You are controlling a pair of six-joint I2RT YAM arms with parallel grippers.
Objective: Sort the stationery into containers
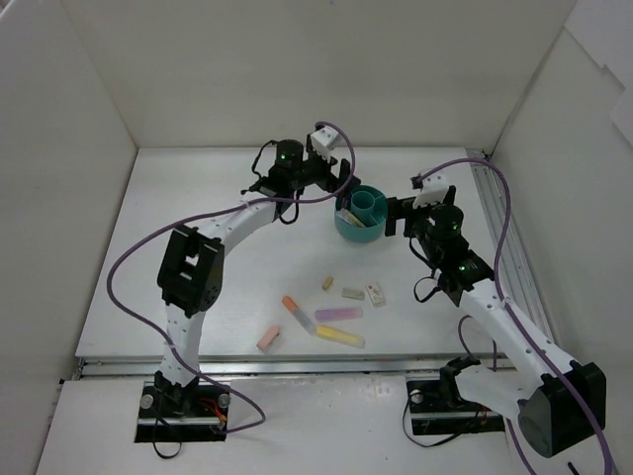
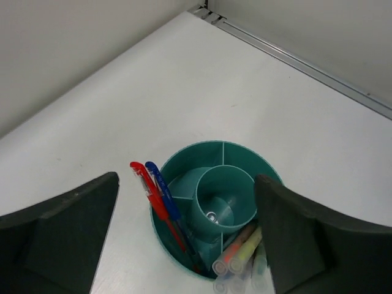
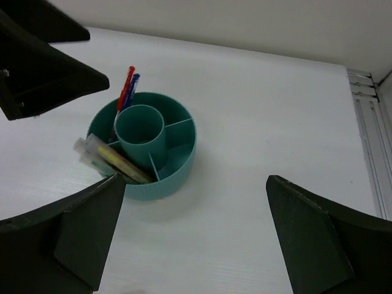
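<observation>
A teal divided pen cup (image 1: pixel 361 230) stands at the back centre, holding a red pen (image 2: pixel 160 205), a blue pen (image 2: pixel 166 193) and several translucent markers (image 2: pixel 246 248). My left gripper hangs open above the cup, nothing held. My right gripper is open and empty, right of the cup. Loose on the table lie an orange marker (image 1: pixel 297 313), a purple marker (image 1: pixel 339 313), a yellow marker (image 1: pixel 340 335), a pink item (image 1: pixel 268 337), a small tan item (image 1: pixel 327 283), a grey-beige block (image 1: pixel 353 293) and a white card-like item (image 1: pixel 376 294).
The white table (image 1: pixel 178 277) is clear on the left and at the far right behind the cup. Walls enclose the back and sides, and a metal rail (image 1: pixel 495 228) runs along the right edge.
</observation>
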